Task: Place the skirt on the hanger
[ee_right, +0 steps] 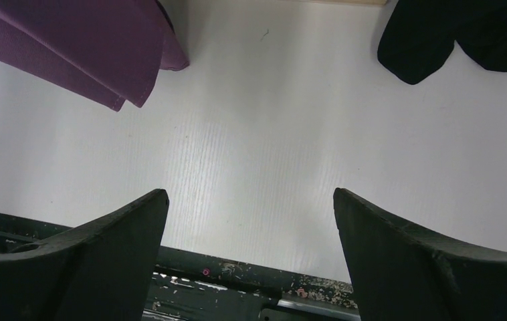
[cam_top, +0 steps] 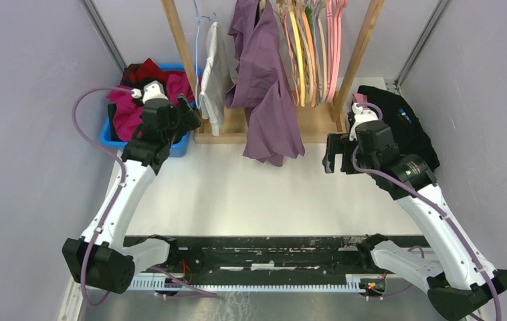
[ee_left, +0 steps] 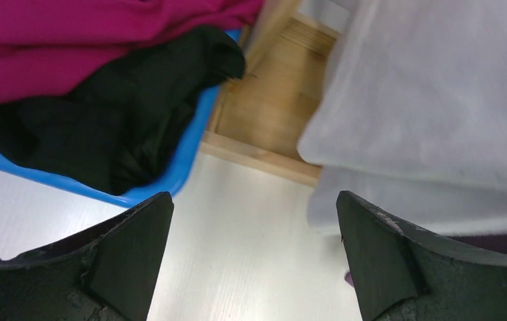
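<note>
A pale grey-white garment (cam_top: pixel 216 80), perhaps the skirt, hangs near the left post of the rack with a light blue hanger (cam_top: pixel 198 77) at its left side. In the left wrist view the garment's hem (ee_left: pixel 398 200) fills the upper right. My left gripper (cam_top: pixel 190 114) is open and empty, just left of that garment and apart from it. Over the bare table, my right gripper (cam_top: pixel 335 155) stands open, with no cloth between its fingers. A purple garment (cam_top: pixel 271 114) hangs in the middle of the rack.
Several empty hangers (cam_top: pixel 312 53) hang at the rack's right. A blue bin (cam_top: pixel 178 148) of red, magenta and black clothes lies beneath my left arm. Black cloth (cam_top: pixel 408 127) lies at the right. The table's front middle is clear.
</note>
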